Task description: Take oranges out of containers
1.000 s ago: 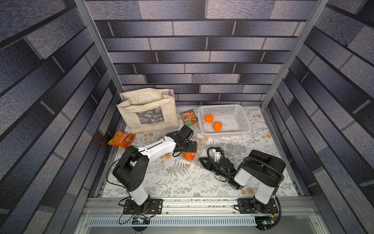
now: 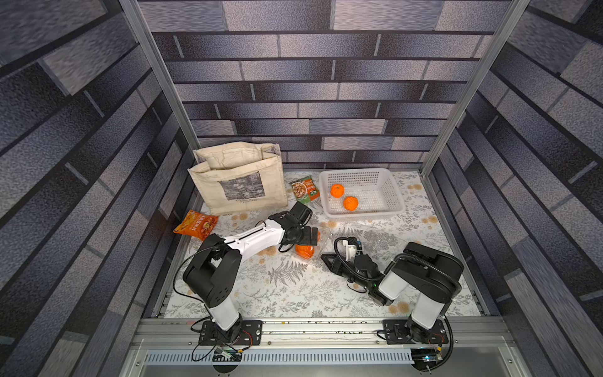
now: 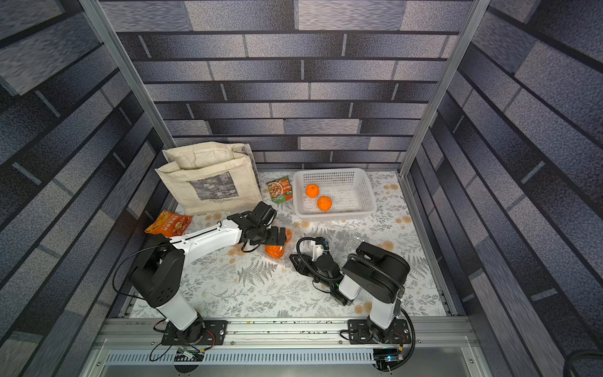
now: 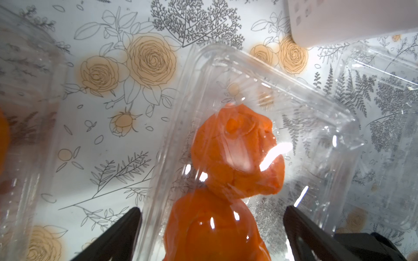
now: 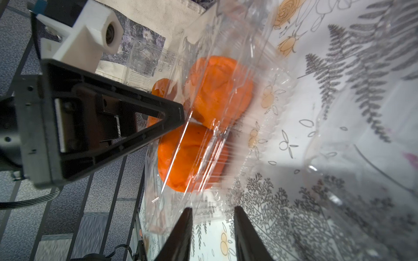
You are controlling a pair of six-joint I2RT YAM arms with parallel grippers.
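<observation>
A clear plastic container (image 4: pixel 315 108) holds two oranges (image 4: pixel 237 148) (image 4: pixel 211 230); in the top views it lies at the middle of the table, partly hidden by my left arm. My left gripper is open just above it, its fingers either side of the lower orange. My right gripper is part open beside the container's side, low by the table, with nothing visible between its fingertips. Two loose oranges (image 2: pixel 336 190) (image 2: pixel 350 203) lie in the white basket (image 2: pixel 392 191) at the back right.
A cream tote bag (image 2: pixel 235 176) stands at the back left. An orange snack bag (image 2: pixel 194 224) lies at the left, a green packet (image 2: pixel 304 188) beside the basket. More clear plastic containers flank the middle one in the wrist views. The front middle table is fairly clear.
The right arm has shifted very slightly. The left arm, the basket and its oranges look unchanged.
</observation>
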